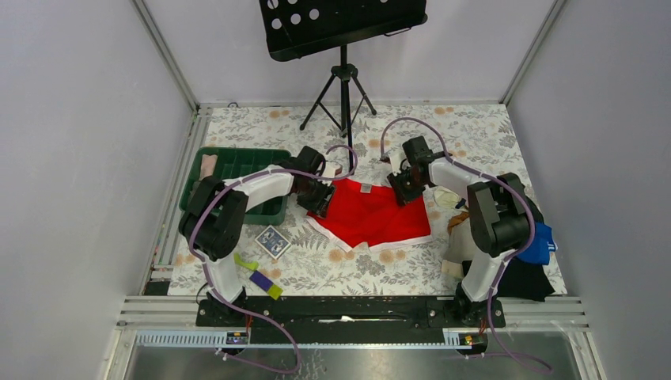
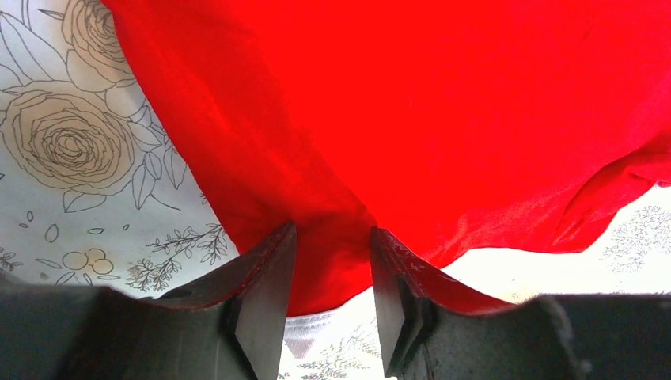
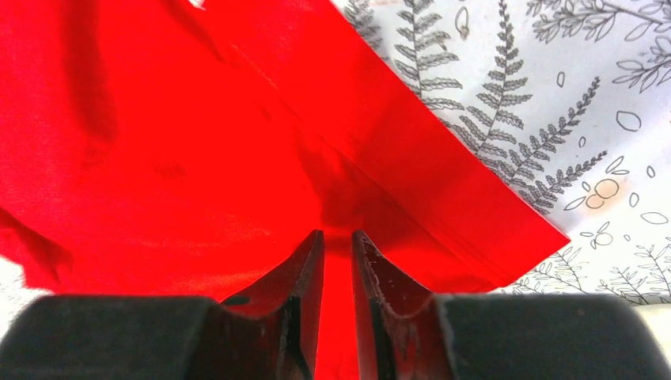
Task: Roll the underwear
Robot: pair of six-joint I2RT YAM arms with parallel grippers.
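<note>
The red underwear (image 1: 368,218) with white hems lies spread in the middle of the floral table. My left gripper (image 1: 320,207) is over its left end; in the left wrist view its fingertips (image 2: 333,229) are a little apart on the red fabric (image 2: 411,111), and whether cloth is between them is unclear. My right gripper (image 1: 403,198) is down on the upper right of the underwear, its fingers close together on the red cloth (image 3: 182,158) in the right wrist view.
A green divided bin (image 1: 273,214) stands left, a music stand (image 1: 345,87) behind. A card (image 1: 272,241) lies front left; folded clothes (image 1: 538,245) pile at the right.
</note>
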